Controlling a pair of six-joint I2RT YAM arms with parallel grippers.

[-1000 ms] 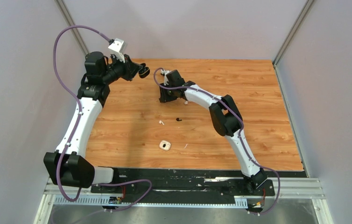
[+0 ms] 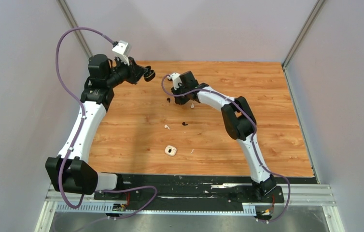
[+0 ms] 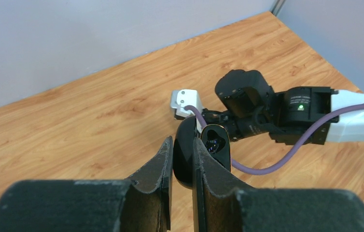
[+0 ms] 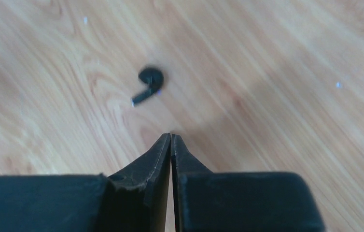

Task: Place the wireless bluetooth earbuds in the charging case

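My left gripper is raised at the back left, shut on a black charging case (image 3: 186, 152), also seen in the top view (image 2: 149, 75). My right gripper is low over the wood, shut with nothing visible between its tips, just below a black earbud (image 4: 152, 79) in the right wrist view. In the top view, small black earbuds (image 2: 185, 123) and white earbuds (image 2: 166, 126) lie scattered on the table, and a white case (image 2: 170, 150) lies toward the front.
The wooden table (image 2: 267, 145) is clear on the right and at the front left. Purple cables run along both arms.
The right arm has shifted slightly rightward in the top view, uncovering a small black piece on the table. The left arm has stayed still.
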